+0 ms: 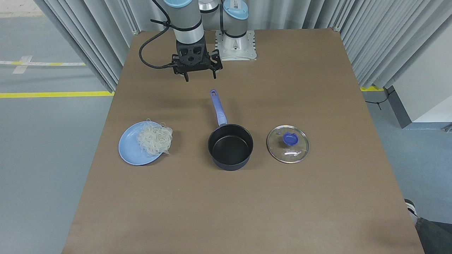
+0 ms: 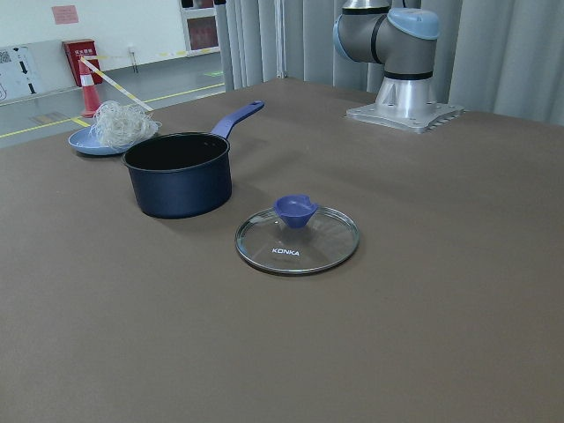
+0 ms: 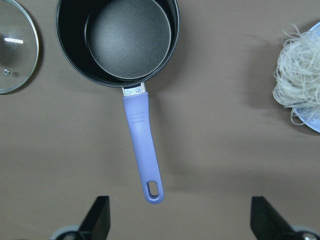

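Observation:
A dark saucepan with a lilac handle sits mid-table, handle toward the robot. A glass lid with a blue knob lies to its right in the front view; a blue plate with white noodles is to its left. My gripper hangs above the table behind the handle's end, fingers apart and empty. In the wrist view the handle runs down between the two open fingertips, a little beyond them.
The wooden table is clear in front and at both sides. The robot base stands at the back edge. A person's foot shows beside the table at lower right.

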